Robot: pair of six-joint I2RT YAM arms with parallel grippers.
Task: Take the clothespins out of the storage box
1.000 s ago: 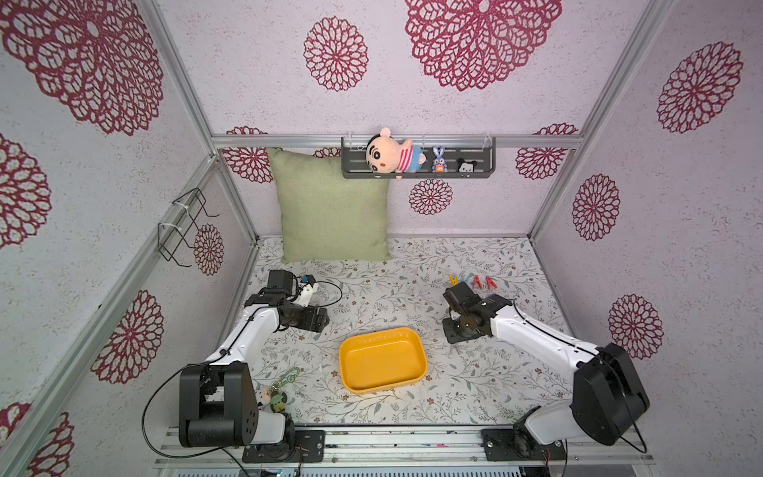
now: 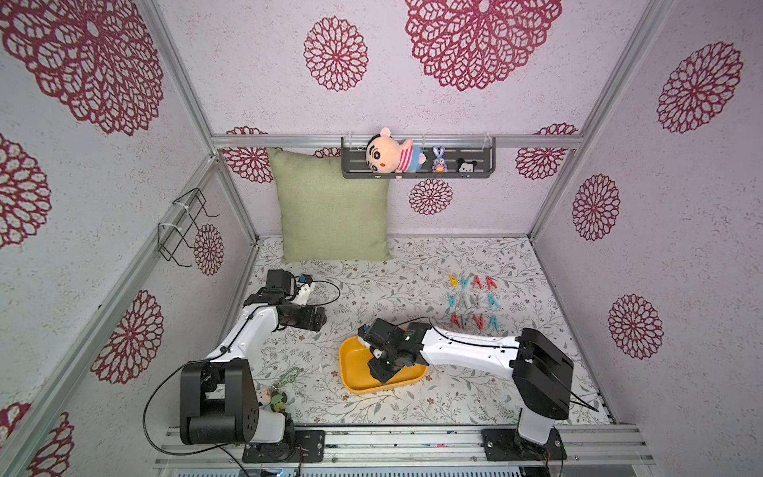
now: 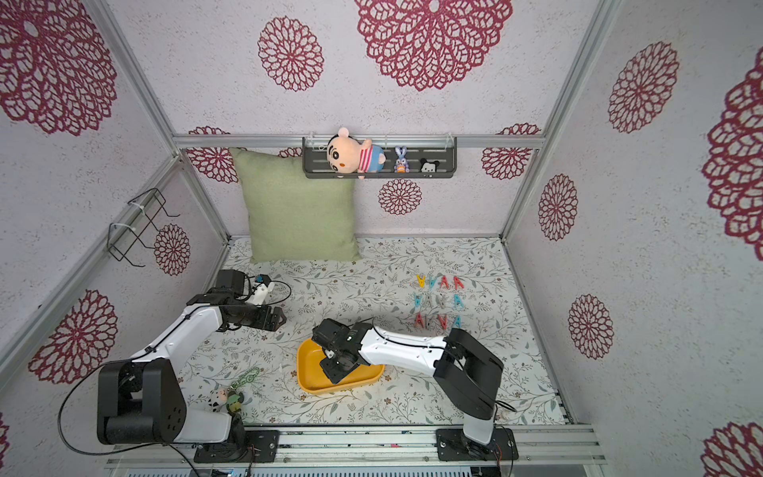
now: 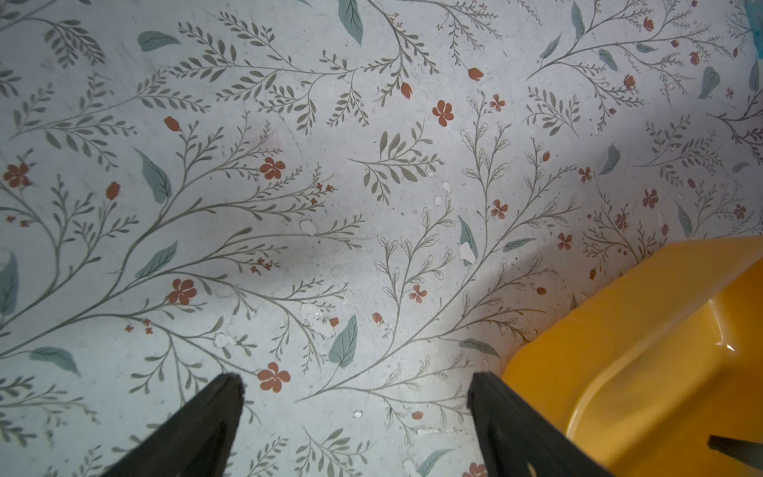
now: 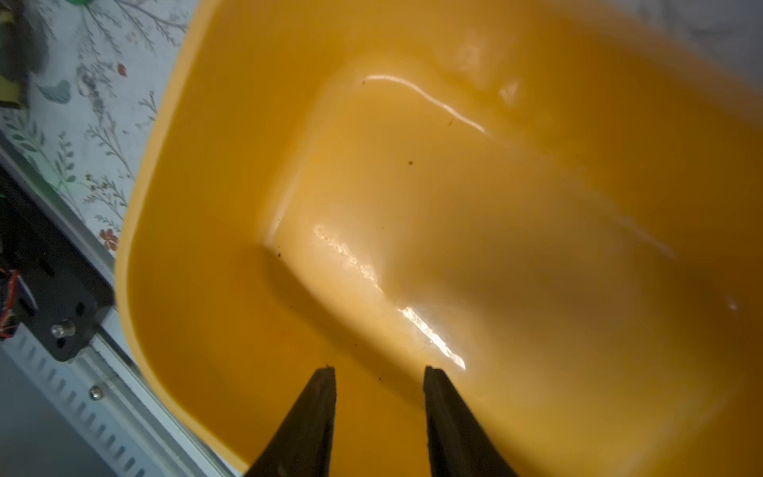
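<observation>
The yellow storage box [image 2: 356, 373] sits at the front middle of the table. Its floor, as far as the right wrist view shows, is empty. My right gripper is over the box, open, with nothing between its fingers. My left gripper hangs open and empty left of and behind the box, over bare table. Several clothespins in red, yellow and blue [image 3: 457, 283] lie in rows on the right part of the table, outside the box.
A green pillow [image 2: 329, 209] leans on the back wall below a shelf [image 2: 485, 163] with toys. A small plush keychain [image 2: 276, 400] lies at the front left. The table between pillow and box is clear.
My right arm has swung from over the clothespins leftward and forward to over the box, uncovering the rows of clothespins. My left arm is nearly unchanged.
</observation>
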